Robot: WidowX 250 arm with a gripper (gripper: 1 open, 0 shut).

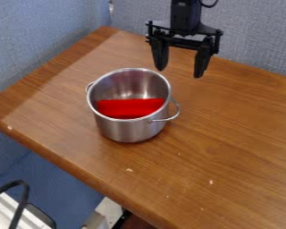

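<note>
A steel pot [130,131] with two side handles stands left of centre on the wooden table, with a red object [130,106] inside it. Above it, toward the back of the table, my black gripper [180,63] hangs open, its two fingers apart with nothing visible between them, clear of the pot.
The table [223,143] is bare to the right of the pot and at the back left. Blue-grey padded walls [38,45] border the back and left. A white item with a black cable [8,210] lies off the table at the lower left.
</note>
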